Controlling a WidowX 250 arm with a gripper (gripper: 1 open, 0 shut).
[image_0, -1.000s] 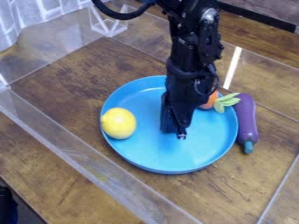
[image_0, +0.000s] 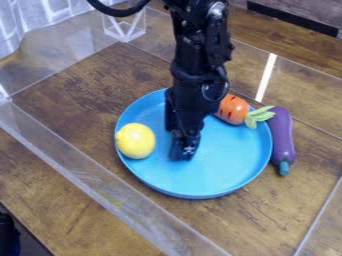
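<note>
A black robot gripper (image_0: 185, 140) reaches down from the top into a round blue plate (image_0: 201, 178), its fingertips low over the plate's middle. It looks open, though its fingers are dark and partly hidden. A yellow lemon-like object (image_0: 135, 140) sits at the plate's left. An orange carrot (image_0: 233, 109) with green leaves lies at the back right, beside the gripper. A purple eggplant (image_0: 282, 136) lies off the plate to the right.
The wooden table (image_0: 74, 190) has bare room to the left and front. Clear plastic edges run along the left side, and a white strip lies at the back right.
The gripper has shifted slightly left within the plate, showing more of the carrot. The lemon and eggplant have not visibly moved.
</note>
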